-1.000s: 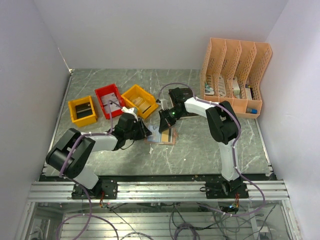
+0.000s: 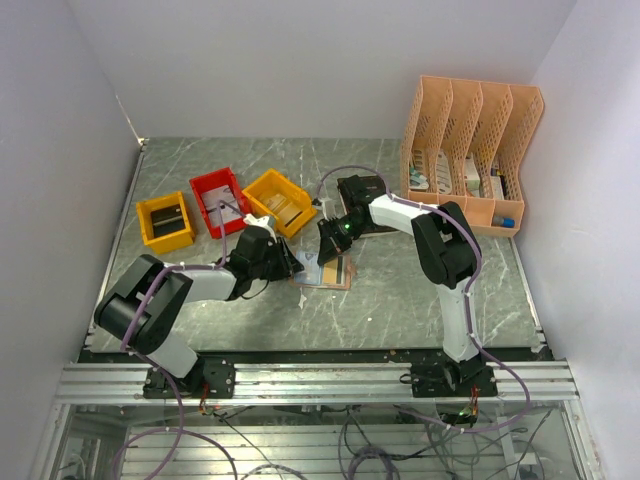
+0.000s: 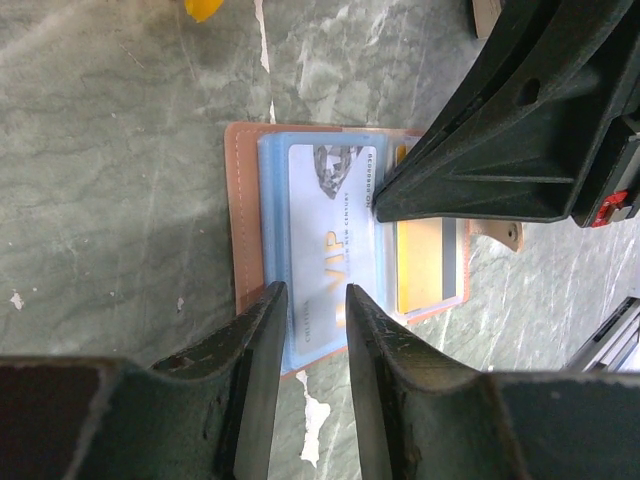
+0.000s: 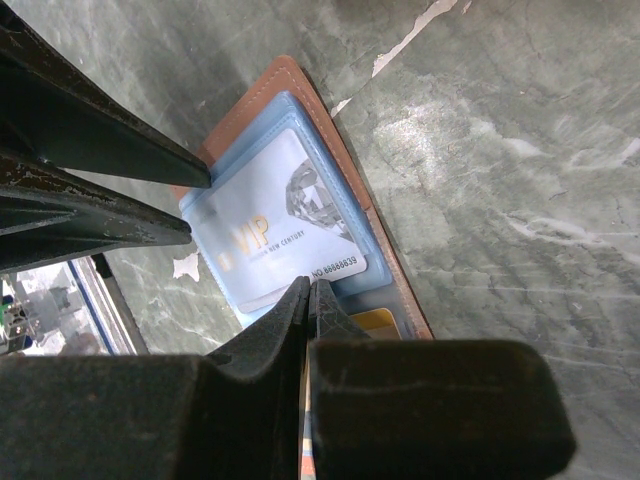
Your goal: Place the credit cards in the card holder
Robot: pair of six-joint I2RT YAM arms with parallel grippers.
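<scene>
The open card holder (image 2: 342, 271) lies on the table between both grippers, brown with blue sleeves. A white VIP card (image 3: 332, 250) (image 4: 280, 215) sits in a blue sleeve; a gold card (image 3: 420, 265) shows beside it. My left gripper (image 2: 292, 265) is at the sleeve's outer edge, fingers part open in its own view, nothing clearly held between them. My right gripper (image 2: 326, 245) is shut at the holder's middle, by the card's numbered edge, with nothing visible between its fingertips.
Yellow (image 2: 166, 240) and red (image 2: 200, 185) boxes, plus another yellow box (image 2: 262, 182), stand behind the arms. A peach organizer (image 2: 480, 215) is at back right. The front of the table at the middle is clear.
Almost nothing differs in the top view; the left arm shows at most a very slight shift, and the right arm and holder stay in place.
</scene>
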